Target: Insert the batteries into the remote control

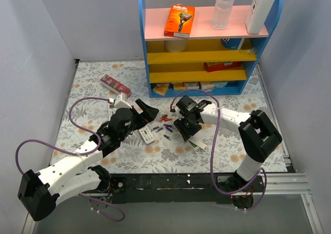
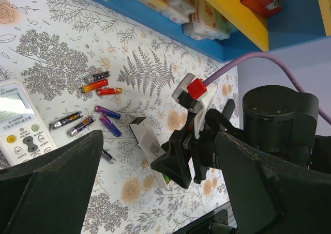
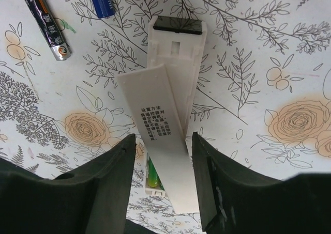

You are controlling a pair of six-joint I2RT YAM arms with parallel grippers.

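In the right wrist view a white remote (image 3: 173,48) lies back up on the cloth. Its battery cover (image 3: 155,121), printed with dark characters, rests askew over it. At the lower end, part of the battery compartment shows, with something green (image 3: 152,174) inside. My right gripper has its fingers on either side of the cover, with gaps showing, so it is part open. My left gripper (image 1: 148,110) hangs open and empty to the left. Loose batteries (image 2: 107,124), several in purple, orange and black, lie between the arms.
Another white remote (image 1: 146,135) with buttons lies below my left gripper. A red box (image 1: 115,84) sits at the back left. The blue shelf unit (image 1: 143,53) stands behind the work area. Free cloth lies to the front and right.
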